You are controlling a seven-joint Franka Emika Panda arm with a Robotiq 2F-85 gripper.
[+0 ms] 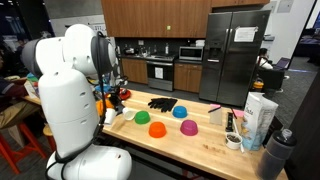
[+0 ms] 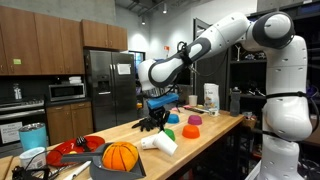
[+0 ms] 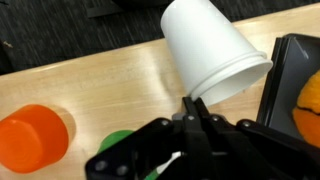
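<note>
A white cup [image 3: 215,45] fills the upper middle of the wrist view, its open rim turned toward my gripper. The fingers are shut on the rim. In exterior view 2 the same white cup [image 2: 160,145] hangs tilted below the gripper [image 2: 157,124], close above the wooden table. Exterior view 1 shows the white cup [image 1: 111,115] small at the left edge of the table, where the fingertips are too small to make out.
A green bowl [image 3: 110,148] and an orange bowl [image 3: 33,138] stand close by. Beside the cup is a dark tray [image 2: 112,172] with an orange ball [image 2: 121,156]. Blue [image 1: 180,112] and magenta [image 1: 189,128] bowls sit farther along. The table's right side holds a white bag, a small white bowl, a note pad and a dark bottle.
</note>
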